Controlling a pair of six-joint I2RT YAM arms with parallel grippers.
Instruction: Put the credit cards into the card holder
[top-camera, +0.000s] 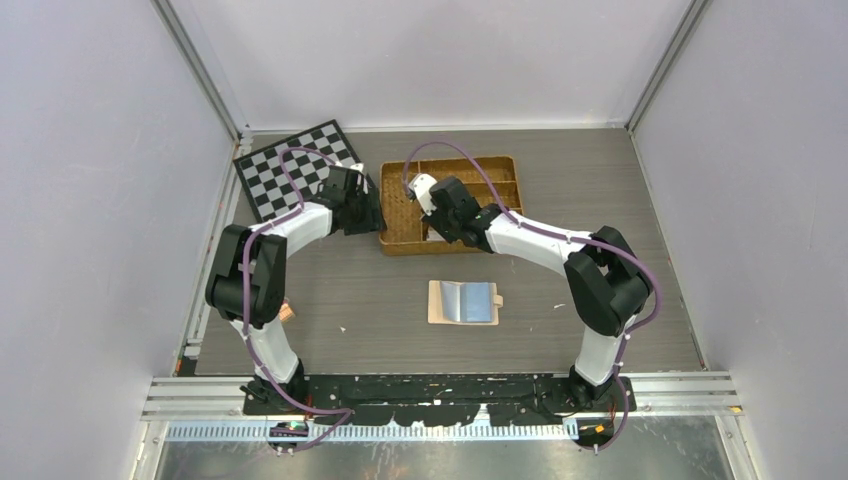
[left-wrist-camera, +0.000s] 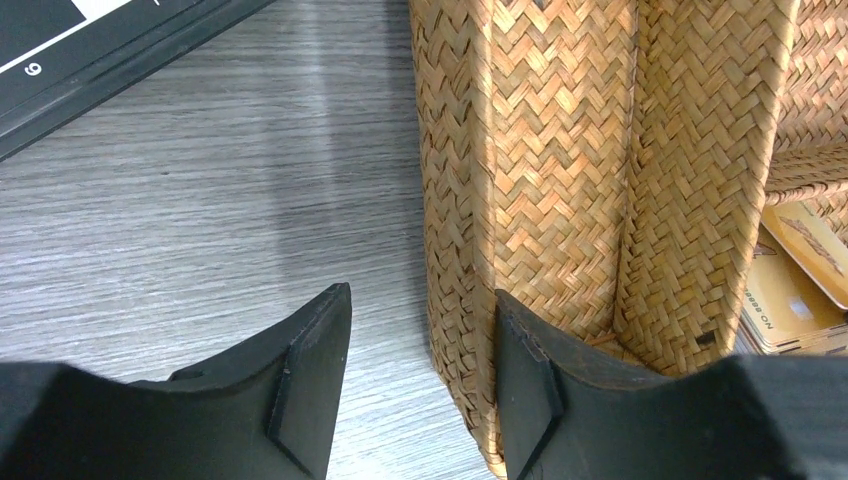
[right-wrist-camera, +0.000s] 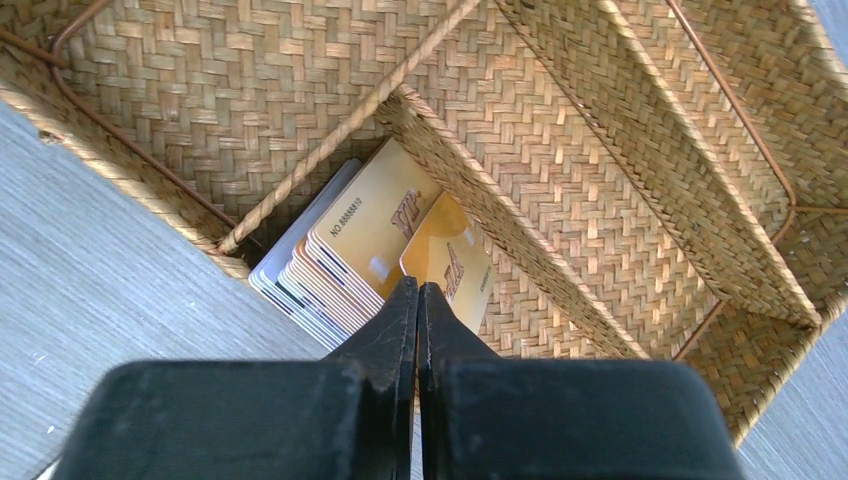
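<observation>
The card holder (top-camera: 465, 302) lies open on the table in front of the woven basket (top-camera: 400, 249), its clear sleeves showing. In the right wrist view, a stack of cards (right-wrist-camera: 362, 222) rests in a basket compartment against the divider. My right gripper is shut on a gold card (right-wrist-camera: 440, 243) that sits at an angle over the stack; its lower part is hidden behind the fingers. My left gripper is open astride the basket's left wall, one finger outside and the other inside, close against the wall.
A checkered board (top-camera: 290, 172) lies at the back left, near the left gripper. A small orange item (top-camera: 287, 312) is beside the left arm. Free table surrounds the card holder and extends to the right.
</observation>
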